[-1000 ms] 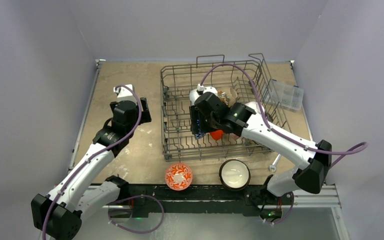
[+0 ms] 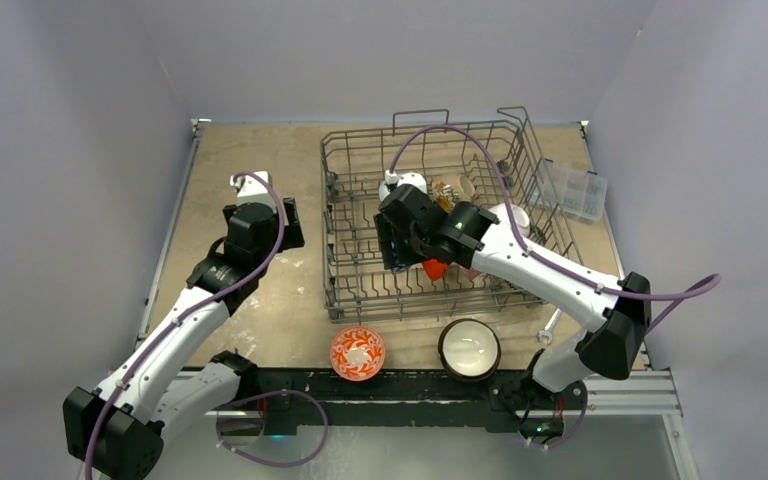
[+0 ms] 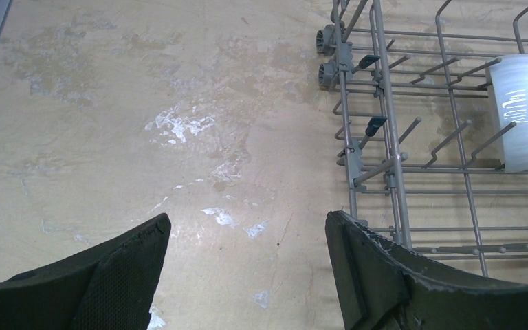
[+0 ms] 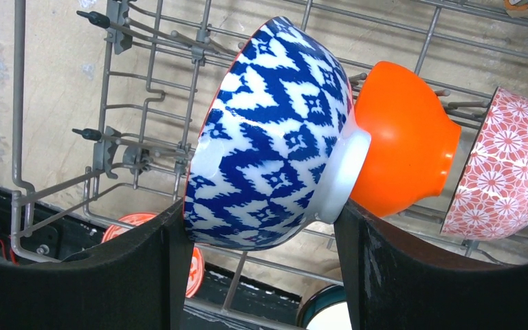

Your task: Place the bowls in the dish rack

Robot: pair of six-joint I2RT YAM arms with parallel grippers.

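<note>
My right gripper is at the blue-and-white patterned bowl (image 4: 268, 117), a finger at each side of its lower part, in the dish rack (image 2: 355, 308). Beside that bowl stand an orange bowl (image 4: 412, 130) and a pink floral bowl (image 4: 502, 165). A white bowl (image 3: 526, 113) is also in the rack. My left gripper stands open and empty over the bare surface left of the rack. An orange-patterned bowl (image 2: 357, 353) and a white dark-rimmed bowl (image 2: 469, 350) lie in front of the rack.
A clear plastic box (image 2: 575, 192) and a wrench (image 2: 547, 330) lie at the right of the rack. The surface left of the rack is clear apart from my left arm overhead. Walls close in the back and sides.
The right arm has shifted slightly leftward at the elbow and gripper. The left arm is nearly still.
</note>
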